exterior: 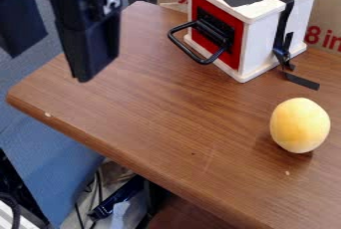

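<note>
My gripper [56, 46] fills the upper left of the camera view, large and dark grey, its two fingers apart with nothing visible between them. It hangs above the left part of the wooden table [160, 123]. A white box [261, 44] with a red front [213, 44], a black wire handle and black straps stands at the back right. A pale yellow egg-shaped object [300, 125] rests on the table at the right, in front of the box.
A cardboard box [316, 34] with red print is behind the white box. The table's middle is clear. Its left edge drops to a blue-grey surface and some cables below.
</note>
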